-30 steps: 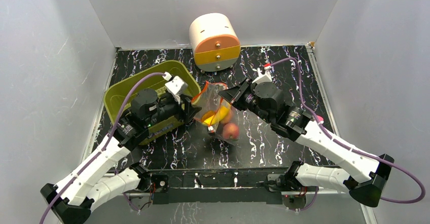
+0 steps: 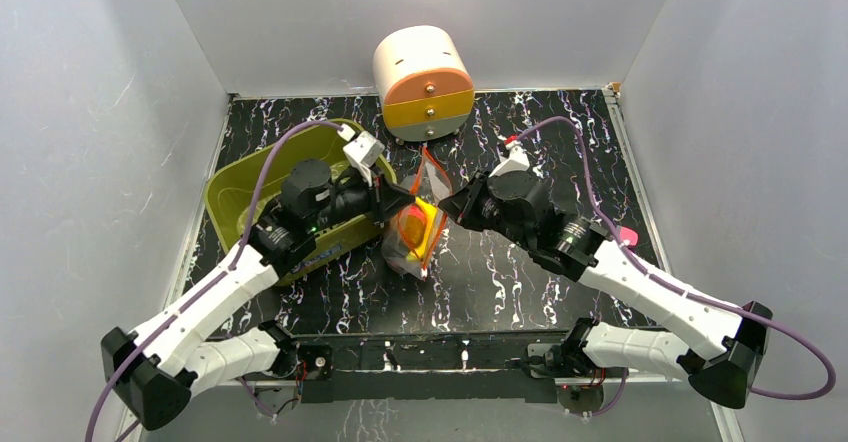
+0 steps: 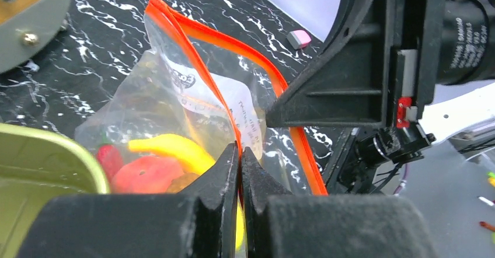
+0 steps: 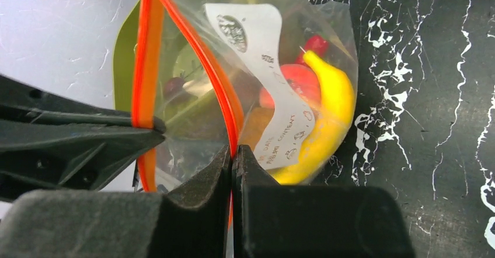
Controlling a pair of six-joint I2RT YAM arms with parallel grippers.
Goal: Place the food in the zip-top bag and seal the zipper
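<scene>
A clear zip top bag point(image 2: 402, 250) with orange zipper edging hangs between my two grippers at mid-table, its mouth parted. Inside show a yellow banana point(image 4: 335, 94), a red-orange round fruit point(image 3: 149, 173) and a small red piece point(image 4: 316, 44). My left gripper is shut on one orange edge of the bag. The opposite orange edge is pinched by my right gripper, also shut. In the top view the left gripper point(image 2: 410, 198) and right gripper point(image 2: 443, 205) face each other closely across the mouth.
A green basket point(image 2: 222, 194) stands left of the bag, under my left arm. At the back is a small drawer cabinet point(image 2: 424, 82). A pink block point(image 3: 299, 39) lies at the right. Front-centre and right-hand tabletop is otherwise clear.
My left gripper has moved right, towards the right one, narrowing the bag's mouth. The bag's lower part with the food has swung left.
</scene>
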